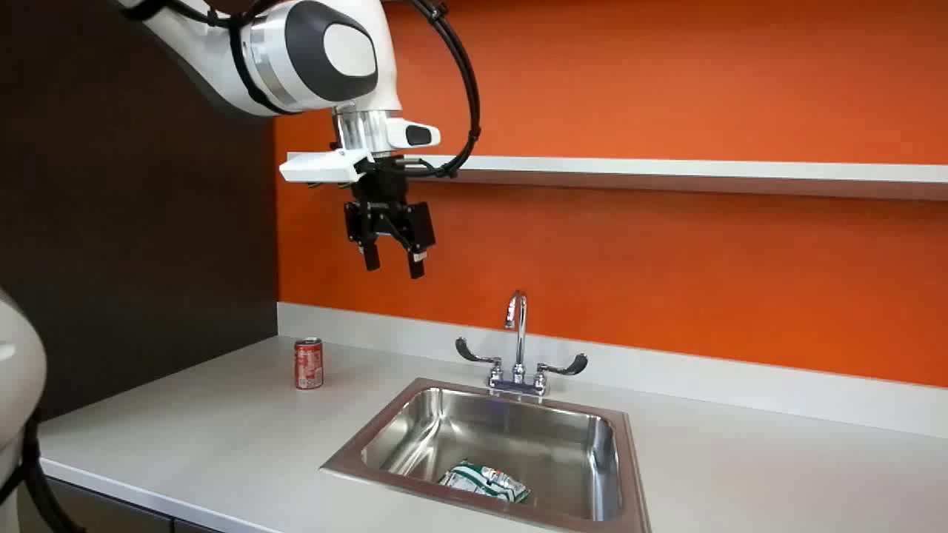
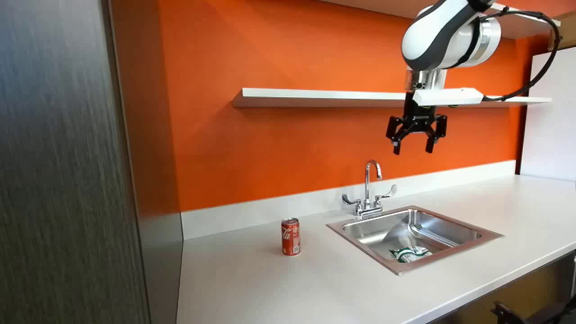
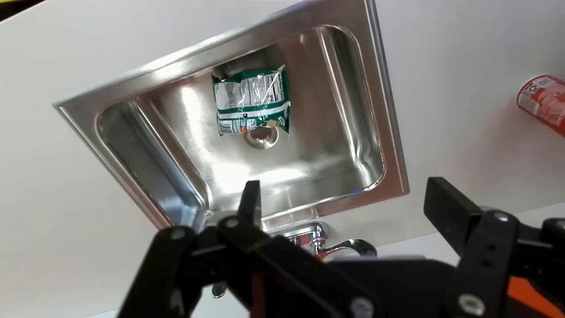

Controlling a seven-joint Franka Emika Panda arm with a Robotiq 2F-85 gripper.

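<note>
High above the counter hangs my gripper [image 1: 392,266], its fingers spread wide with only air between them. In exterior view 2 the gripper [image 2: 413,148] is well above the faucet and sink. A green and white snack bag [image 3: 252,100] lies on the floor of the steel sink [image 3: 392,132], close to the drain, its printed back facing up. The same bag [image 1: 484,480] shows near the front wall of the basin. A red soda can [image 2: 290,237] stands upright on the counter beside the sink; the can [image 3: 545,103] is cut off at the wrist view's right edge.
Behind the basin rises a chrome faucet [image 1: 521,333] with two lever handles. A white shelf [image 1: 711,173] runs along the orange wall at about the height of the gripper's mount. Bare counter [image 1: 755,471] lies on both sides of the sink, and a dark panel [image 1: 133,195] closes off the can's side.
</note>
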